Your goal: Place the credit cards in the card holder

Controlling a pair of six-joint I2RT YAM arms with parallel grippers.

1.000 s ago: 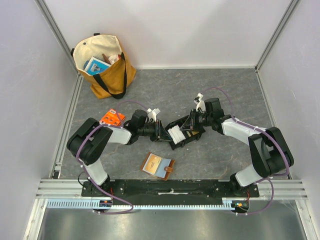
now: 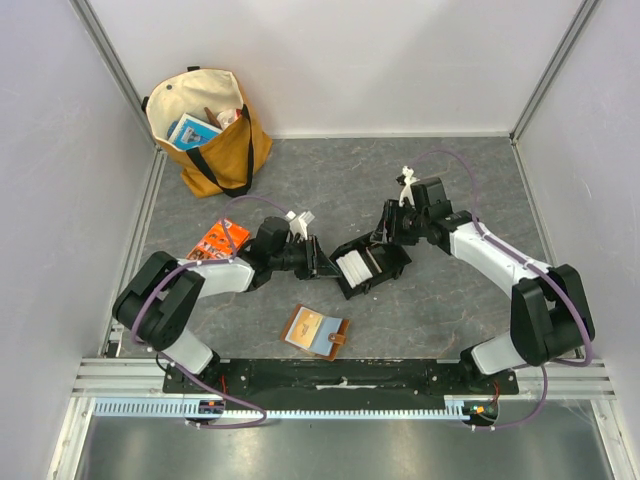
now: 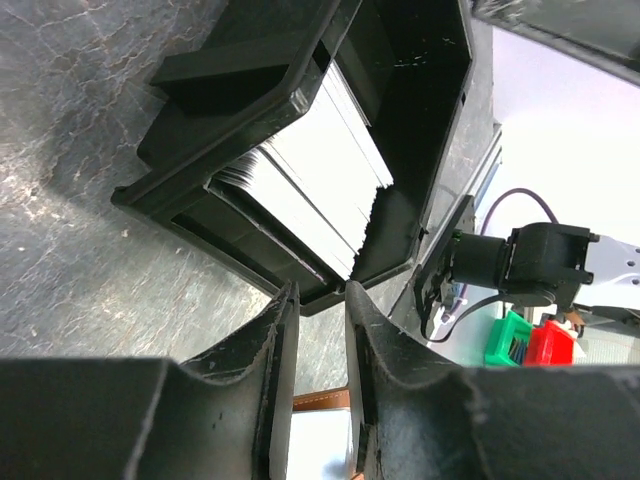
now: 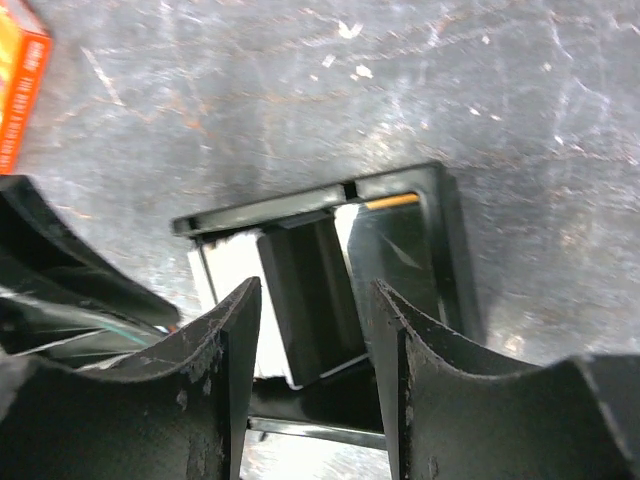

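Observation:
A black compartmented box (image 2: 345, 290) sits tilted in the middle of the table. White cards (image 3: 318, 165) stand in a stack inside one of its compartments. Farther along, the right wrist view shows a dark flat panel (image 4: 392, 255) with an orange strip at its top. At the box's left side, my left gripper is open a narrow gap, empty, with its tips by the near wall. My right gripper is open over the box, and nothing shows between its fingers. A brown folder (image 2: 339, 338) with pale panels lies open nearer the front.
An orange card-like pack (image 2: 219, 240) lies behind the left arm. A mustard bag (image 2: 250, 150) with books stands at the back left. The table's right side and back middle are bare.
My right gripper has risen from over the white cards and drawn back to the box's far right side. The left arm has shifted slightly left; the box has stayed put.

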